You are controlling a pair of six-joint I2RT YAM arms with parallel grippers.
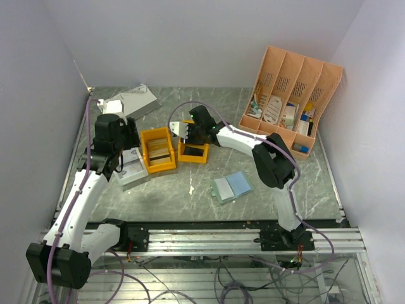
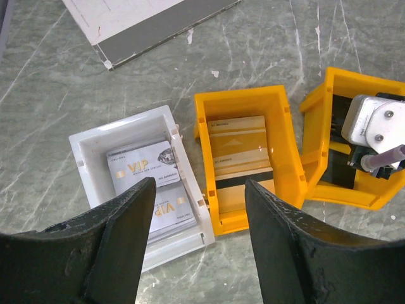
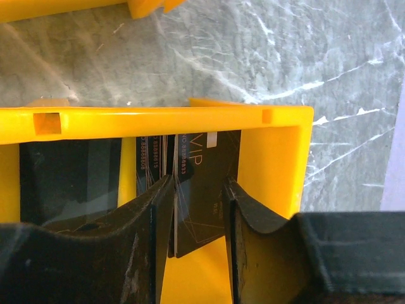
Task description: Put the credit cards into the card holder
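Note:
Black VIP cards (image 3: 205, 180) lie in the right yellow holder (image 3: 158, 121) in the right wrist view. Over them is my right gripper, its fingers parted; one card's face shows between the fingertips, and whether they touch it I cannot tell. Gold cards (image 2: 238, 144) fill part of the middle yellow holder (image 2: 207, 161), and silver VIP cards (image 2: 145, 166) lie in the white holder (image 2: 77, 144). My left gripper hangs open above these two holders with nothing between its fingers.
A grey-white box (image 1: 138, 101) lies at the back left. An open green-edged case (image 1: 232, 187) with pale blue inside rests on the front table. The orange divided organizer (image 1: 272, 63) stands at the right with assorted items. Bare table surrounds the case.

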